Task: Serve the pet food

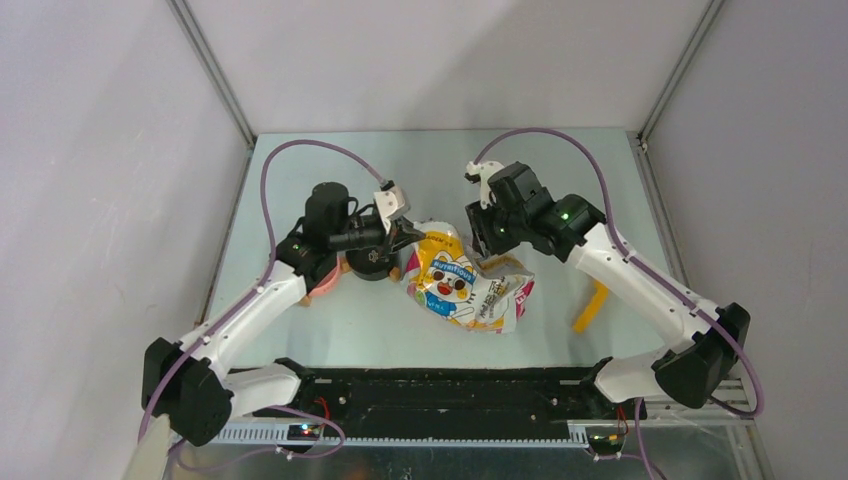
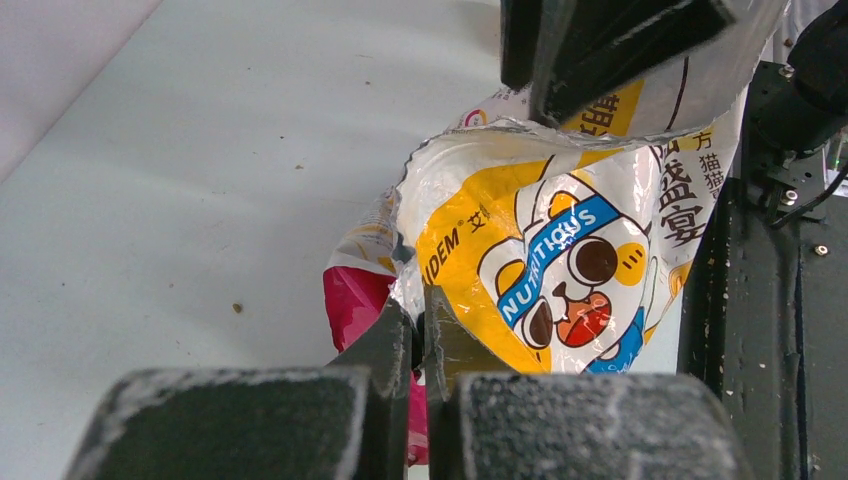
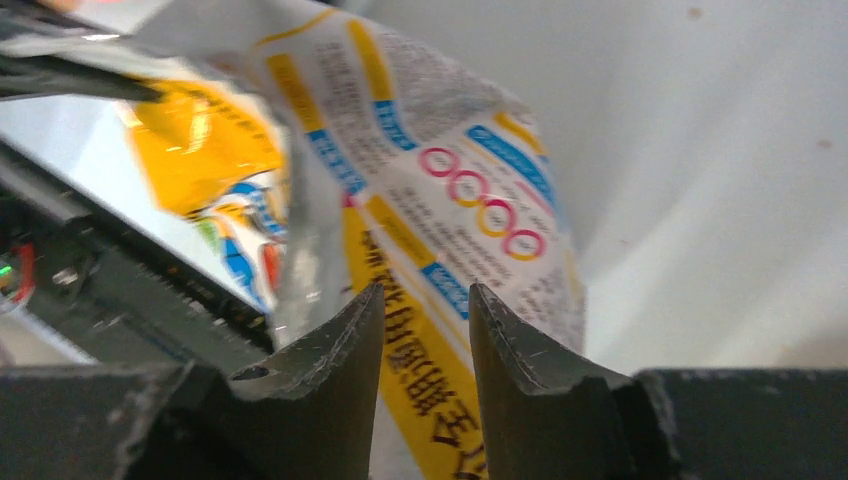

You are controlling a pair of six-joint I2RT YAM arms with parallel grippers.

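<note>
A white and yellow pet food bag (image 1: pixel 450 287) with a cartoon face lies at mid-table, its mouth open. My left gripper is shut on the thin edge of the bag's mouth, at its left end. Over the bag's opening hangs my right gripper (image 1: pixel 480 243); its dark fingers (image 2: pixel 600 60) show at the top of the left wrist view. In the right wrist view those fingers stand open above the printed bag film (image 3: pixel 480 200), with nothing seen between them. Left of the bag, partly under the left arm, sits a black bowl (image 1: pixel 370 266). The bag's inside is hidden.
A pink bowl (image 1: pixel 327 284) is mostly covered by the left arm. On the right lies a yellow tool (image 1: pixel 592 306), near the right arm. The table's back and front strips are clear, apart from a few crumbs.
</note>
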